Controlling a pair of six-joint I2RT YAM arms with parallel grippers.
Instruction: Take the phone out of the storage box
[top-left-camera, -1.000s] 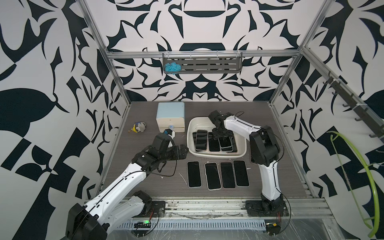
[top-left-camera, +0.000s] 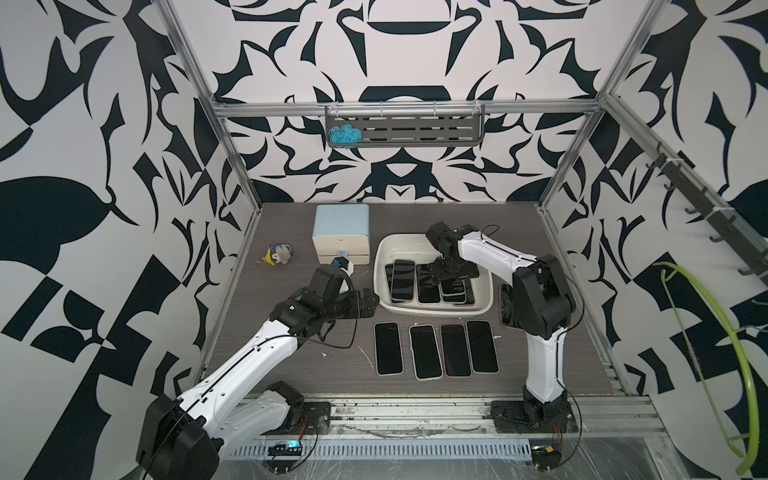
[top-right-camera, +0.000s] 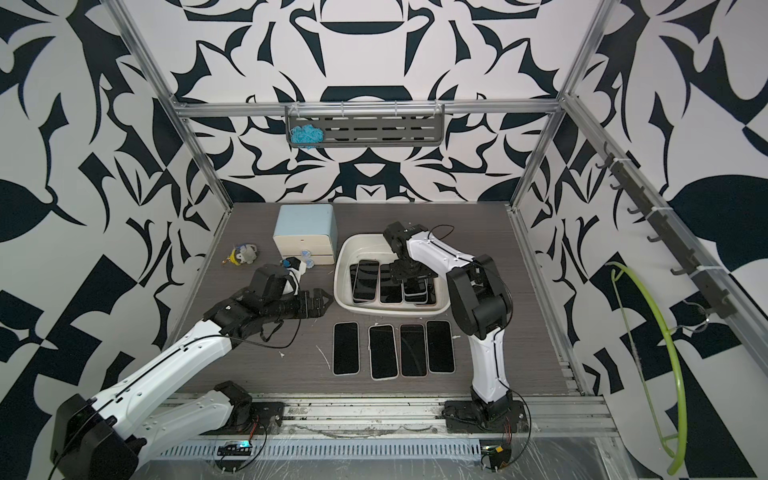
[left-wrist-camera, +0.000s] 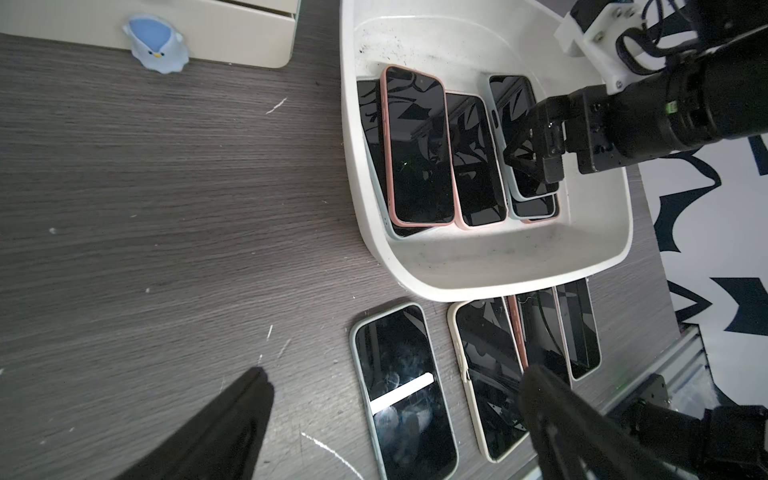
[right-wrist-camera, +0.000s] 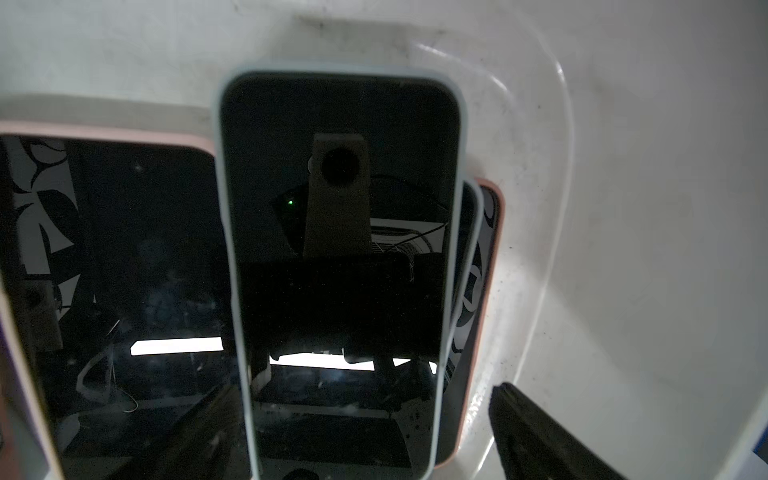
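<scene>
The white storage box (left-wrist-camera: 480, 268) holds several phones, some stacked. My right gripper is open, low over a light-blue-cased phone (right-wrist-camera: 336, 200) at the box's right part, its fingers on either side of the phone's lower end; whether they touch it I cannot tell. A pink-cased phone (left-wrist-camera: 416, 152) lies at the left in the box, another (right-wrist-camera: 120, 240) in the middle. My left gripper stands open outside the box at its left, above the table, nothing between its fingers.
Several phones (top-left-camera: 425, 352) lie in a row in front of the box, another at its right. A small drawer cabinet (top-left-camera: 340, 224) with a blue figure (left-wrist-camera: 156, 44) stands left of the box, and a plush toy (top-left-camera: 278, 253) beyond. The table's left front is fairly clear.
My right gripper is a little right of where it was one second ago. The left arm is almost still.
</scene>
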